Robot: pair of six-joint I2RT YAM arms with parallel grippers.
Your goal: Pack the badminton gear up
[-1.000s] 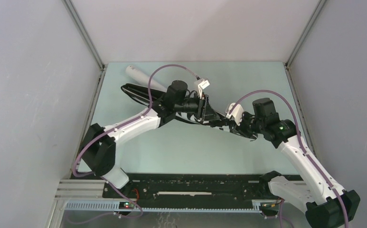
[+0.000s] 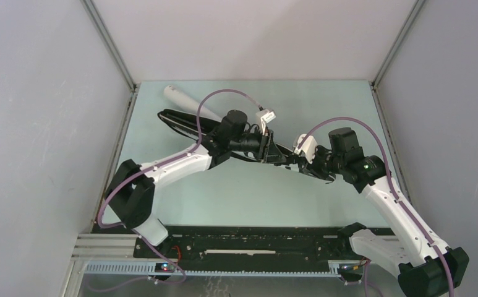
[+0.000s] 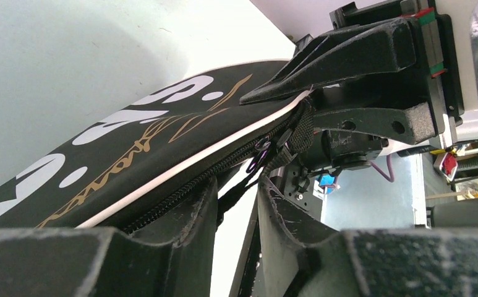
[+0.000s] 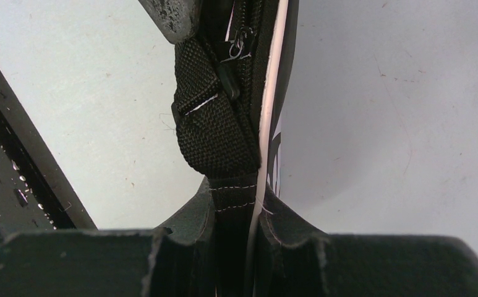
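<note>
A long black racket bag [image 2: 173, 117] with white lettering and pale piping runs across the table, partly hidden under my left arm. Its narrow end is pinched by my right gripper, one finger on each side, beside a webbing loop [image 4: 214, 133]. In the left wrist view, the zipper [image 3: 183, 189] runs along the bag's edge to a dark pull tab [image 3: 239, 190]. My left gripper stands at this tab, its fingers slightly apart with the tab in or just beyond the gap; a firm hold does not show.
A white tube [image 2: 180, 96] lies at the back left, partly behind the left arm. Both grippers are very close together over the bag's end. The front and back right of the table [image 2: 255, 201] are clear.
The left arm has moved slightly right, with its gripper toward the bag's end. The right arm and the bag look unmoved.
</note>
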